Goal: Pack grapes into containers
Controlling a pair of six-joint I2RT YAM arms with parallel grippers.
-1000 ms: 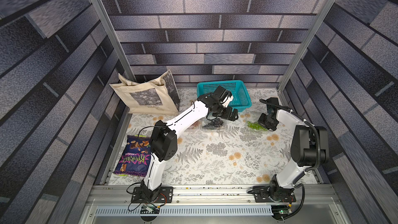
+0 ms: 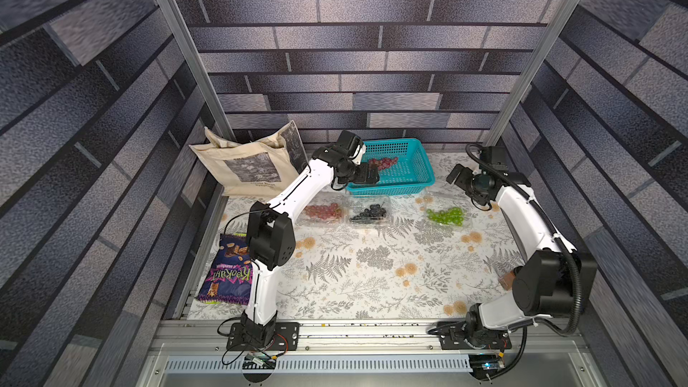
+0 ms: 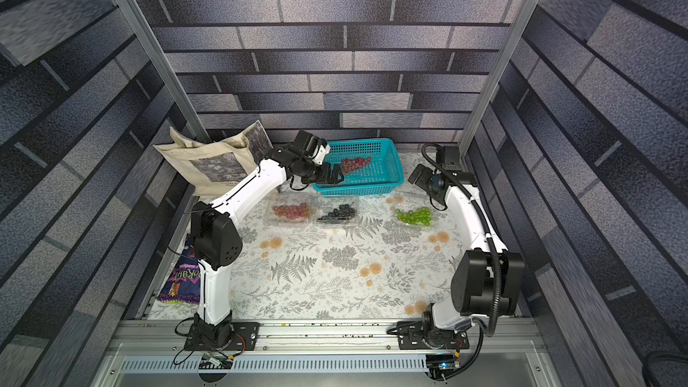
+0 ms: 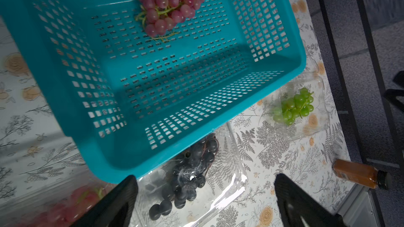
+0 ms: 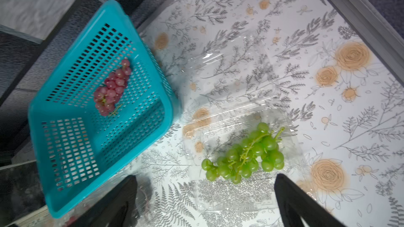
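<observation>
One bunch of red grapes (image 4: 170,8) lies in the teal basket (image 4: 185,143) at the back. Green grapes (image 5: 248,155) rest in a clear container (image 5: 193,193) whose lid (image 5: 235,71) is folded open. Black grapes (image 3: 337,213) sit in a second clear container (image 4: 225,180), and more red grapes (image 2: 324,211) in a third container (image 3: 278,220) at its left. My left gripper (image 2: 367,172) is open and empty over the basket's left front part. To the right of the basket my open right gripper (image 2: 458,177) hangs above the green grapes' container, nothing between its fingers.
A cloth bag (image 2: 251,168) stands at the back left, and a dark snack packet (image 2: 229,272) lies at the front left. An orange-brown bottle (image 4: 355,173) is by the right edge. The table's front middle is clear.
My left gripper has moved left and back from above the black grapes to over the basket. My right gripper has risen away from the green grapes, which stay in their container.
</observation>
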